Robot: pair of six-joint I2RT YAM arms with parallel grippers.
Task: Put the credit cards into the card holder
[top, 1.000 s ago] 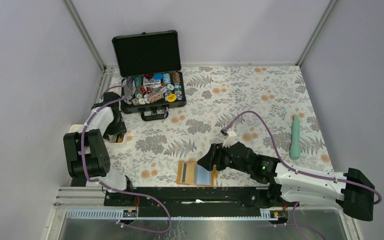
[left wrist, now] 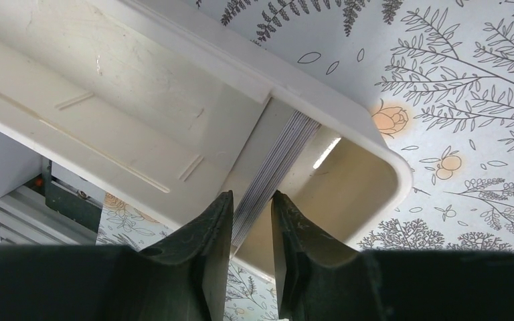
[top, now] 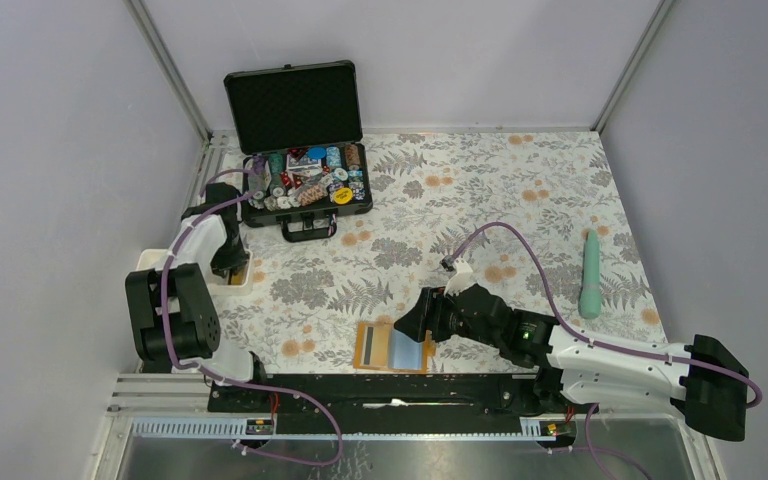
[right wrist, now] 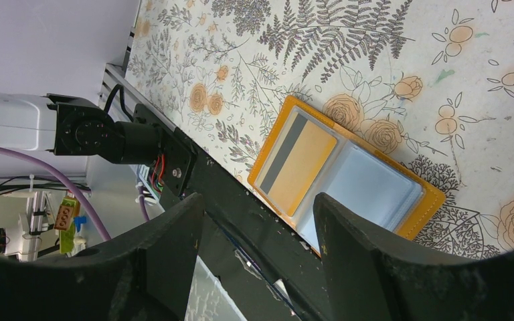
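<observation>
In the left wrist view, a stack of grey-edged cards [left wrist: 282, 152] stands on edge across a cream tray [left wrist: 375, 140]. My left gripper is part open, its fingertips on either side of the near end of the stack; whether they touch it I cannot tell. The card holder [right wrist: 430, 207] lies open on the table in the right wrist view. Its left pocket shows a yellow card [right wrist: 299, 165] with a grey stripe, the right one a pale blue panel [right wrist: 368, 184]. Above the holder, my right gripper is open and empty.
An open black case [top: 295, 110] full of chips stands behind the tray. A green cylinder [top: 590, 275] lies at the far right. The middle of the patterned table [top: 440, 210] is bare. The holder sits at the table's front edge.
My left gripper has shifted very slightly at the tray. The right arm and the card holder have stayed where they were.
</observation>
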